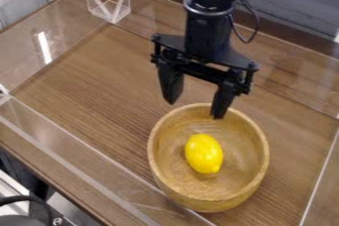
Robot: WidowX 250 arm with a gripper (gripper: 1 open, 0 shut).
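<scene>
My black gripper (197,91) hangs open above the back rim of a round tan bowl (172,170), fingers spread wide with nothing between them. A yellow oval object (204,154) lies in the middle of the bowl, below and in front of the fingertips.
The wooden table (79,91) is clear to the left of the bowl and on the right. A clear plastic V-shaped piece (109,2) stands at the back left. Clear rails or edges run along the table's sides.
</scene>
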